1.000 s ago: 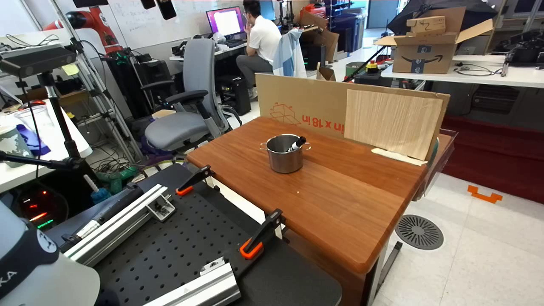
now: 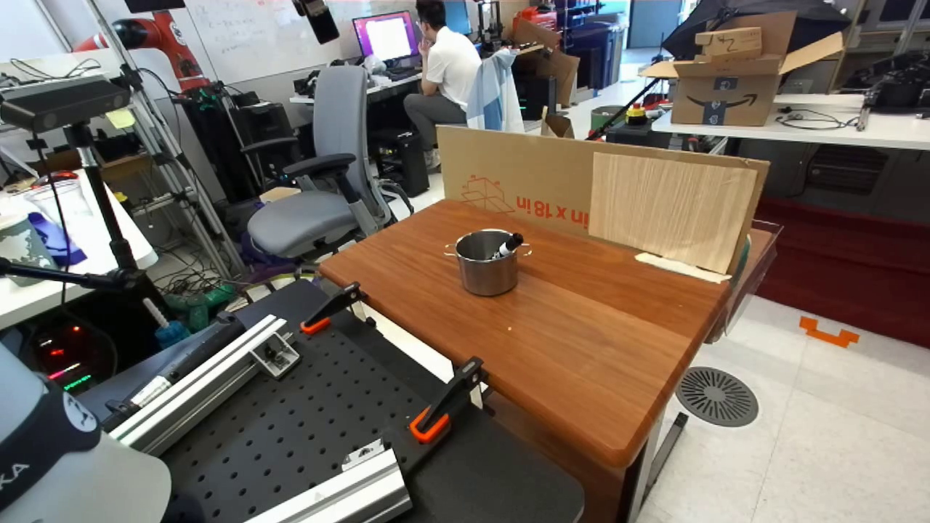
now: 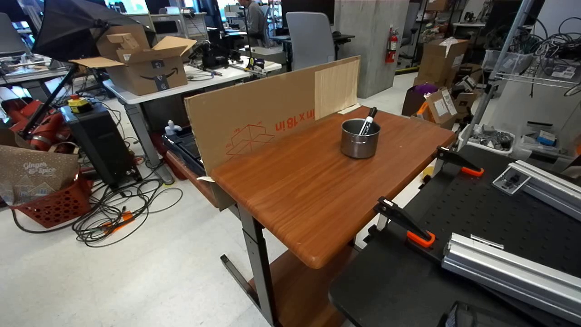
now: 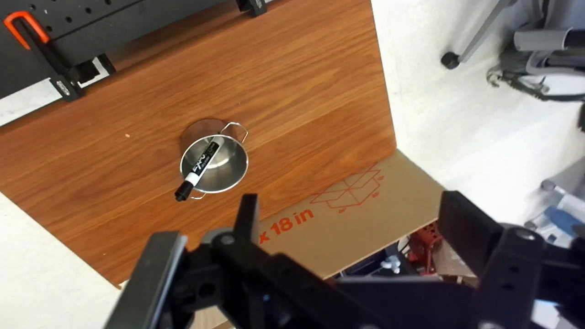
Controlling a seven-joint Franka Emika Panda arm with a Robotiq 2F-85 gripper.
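Note:
A small steel pot [image 2: 488, 270] with two wire handles stands upright on the brown wooden table [image 2: 601, 349]. Leaning inside it is a black-and-white marker [image 4: 204, 162], its black-capped end sticking out over the rim. In the wrist view, my gripper is open, its dark fingers wide apart with nothing between them. The pot lies up and left of the fingers there, well clear of them. Exterior view 1 catches only a dark fingertip [image 2: 319, 21] at the top edge, high above the table; exterior view 2 does not show the gripper.
An upright cardboard sheet [image 3: 250, 117] walls the table's far side, with a wood-grain panel [image 2: 671, 209] against it. Black clamps with orange pads [image 2: 429, 424] sit along the near edge, beside a black perforated board [image 2: 296, 410]. Wood around the pot is clear.
At the top of exterior view 1, the dark fingertips have shifted right and slightly downward. The pot and marker have stayed in place.

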